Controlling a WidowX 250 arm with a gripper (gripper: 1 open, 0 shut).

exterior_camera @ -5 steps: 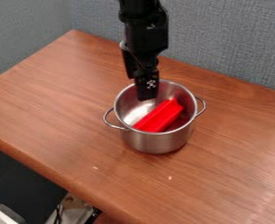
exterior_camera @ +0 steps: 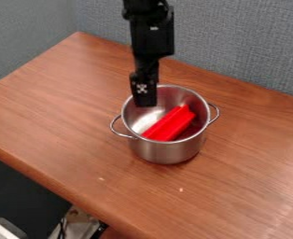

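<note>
A steel pot (exterior_camera: 169,149) with two wire handles stands on the wooden table. A red oblong object (exterior_camera: 169,125) lies inside it, on the right side of the interior. My black gripper (exterior_camera: 143,99) hangs over the pot's back-left rim; it is open by what little shows, its fingertips seen nearly edge-on, and nothing red is between them.
The wooden table (exterior_camera: 56,112) is clear around the pot. A grey padded wall runs along the back. The table's edge drops away at the lower left, where some cables and a white item show.
The gripper moved left toward the back-left rim. The pot and red object look unmoved.
</note>
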